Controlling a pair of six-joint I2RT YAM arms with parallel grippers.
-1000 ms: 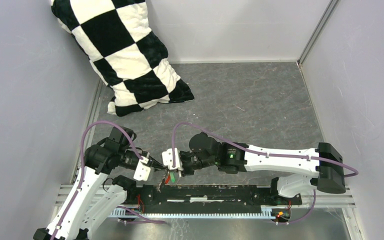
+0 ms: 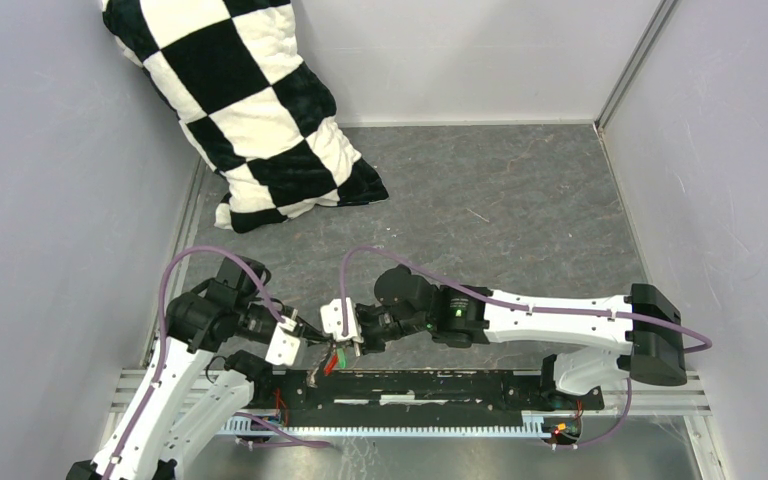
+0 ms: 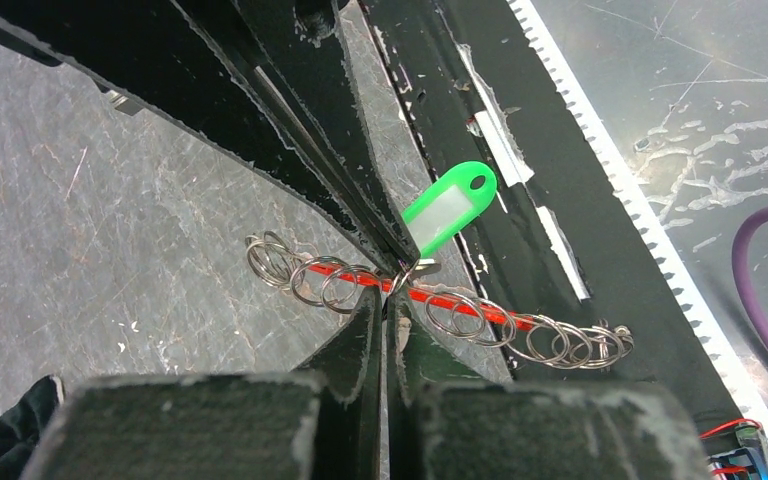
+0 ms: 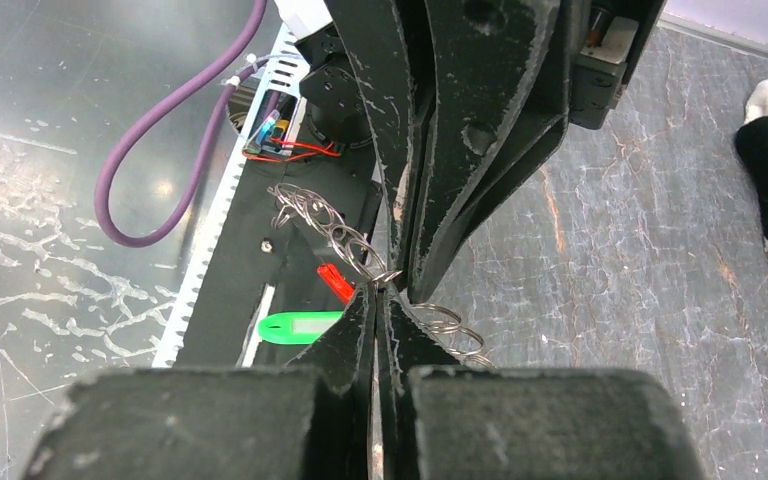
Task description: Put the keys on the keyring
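Observation:
The left wrist view shows a chain of thin metal rings (image 3: 560, 345) running past the meeting fingertips, with a red tag (image 3: 495, 315) and a green tag (image 3: 450, 210) beside them. My left gripper is shut, thin ring wire at its tips. Almost touching it is my right gripper, also shut, with a ring at its tips in the right wrist view. There the rings (image 4: 330, 222) trail to the upper left, above the green tag (image 4: 295, 328) and red tag (image 4: 335, 283). Which ring each holds, and how the rings link, cannot be told.
A black-and-white checked cushion (image 2: 260, 110) leans at the back left. The grey floor (image 2: 500, 220) is clear behind the arms. A black strip (image 2: 430, 400) with a white toothed edge runs along the front, and purple cables (image 2: 520, 305) follow both arms.
The right gripper has shifted slightly left, towards the left gripper, and the hanging tags and rings have moved a little left with it. The left arm has barely moved.

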